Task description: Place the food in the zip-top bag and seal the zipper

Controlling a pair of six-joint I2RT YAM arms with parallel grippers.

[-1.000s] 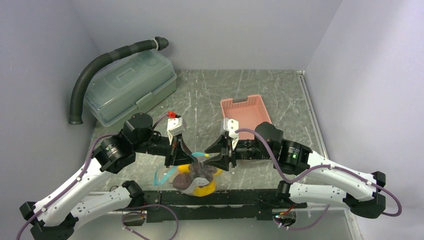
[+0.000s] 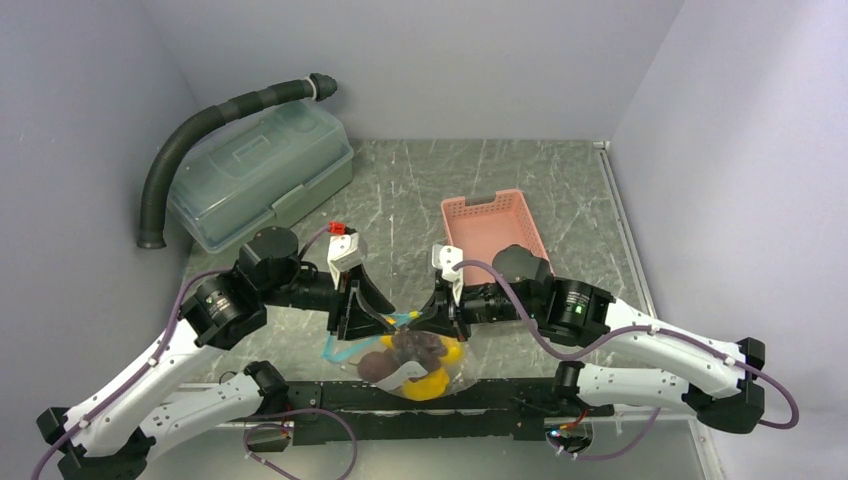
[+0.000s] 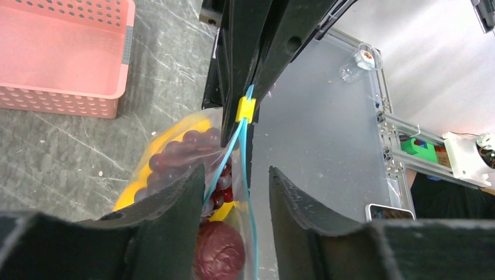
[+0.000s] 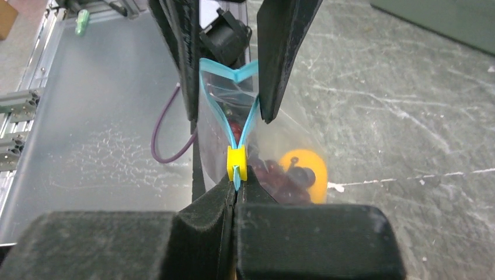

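Observation:
The clear zip bag [image 2: 459, 372] holds food: dark red grapes [image 3: 175, 154], a round dark red fruit [image 3: 219, 251] and yellow food [image 2: 428, 385]. Its blue zipper strip [image 3: 253, 219] ends at a yellow slider [image 4: 236, 157]. Closed at that end is my right gripper, pinching the strip and slider. My left gripper is open, its fingers [image 3: 187, 201] spread either side of the bag's mouth. In the right wrist view the blue edges part in a V beyond the slider, so the mouth stands open.
An empty pink basket [image 2: 448, 215] stands behind the right arm. A green lidded box [image 2: 250, 165], with a dark hose [image 2: 215, 120] across it, sits at the back left. The marble table between them is clear. The bag lies by the front edge.
My left gripper was shut on the zipper strip and has opened. The right gripper closed at the slider and has shifted slightly left. The bag's mouth has spread apart and the bag moved right.

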